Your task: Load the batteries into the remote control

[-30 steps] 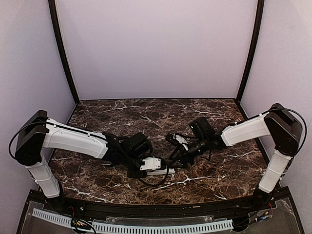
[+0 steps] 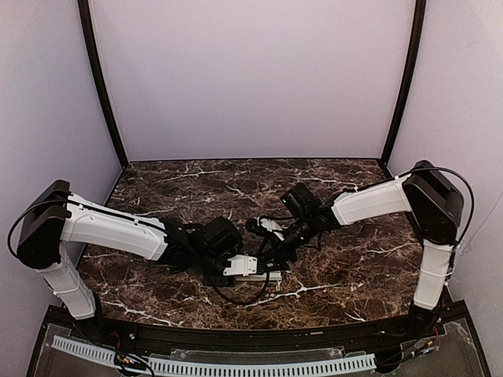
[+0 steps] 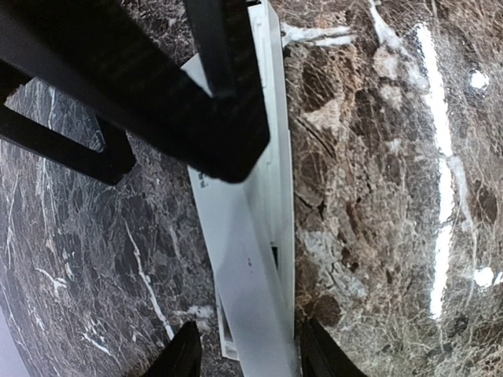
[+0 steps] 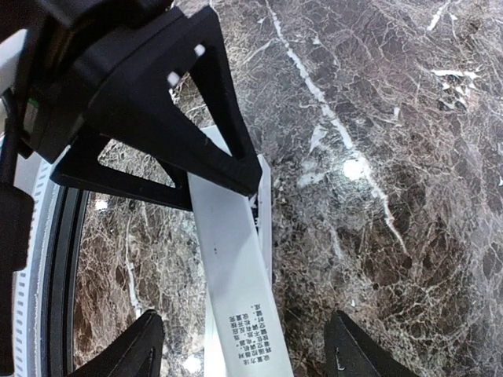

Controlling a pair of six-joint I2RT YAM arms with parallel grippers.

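A white remote control lies on the marble table, its long white back cover resting askew along it; printed text marks the cover's end in the right wrist view (image 4: 247,334). My left gripper is at one end of the cover, its fingers part open around it. Whether it grips the cover is unclear. My right gripper stands open over the cover's printed end, a finger at either side. The other arm's black parts hide some of the remote in each wrist view. No batteries are clearly visible.
The dark marble table (image 2: 181,177) is bare at the back and sides. Walls enclose it at the back, left and right. Both arms meet over the remote near the front centre, very close together.
My right arm has moved left, towards my left gripper and the remote. My left arm has shifted only slightly.
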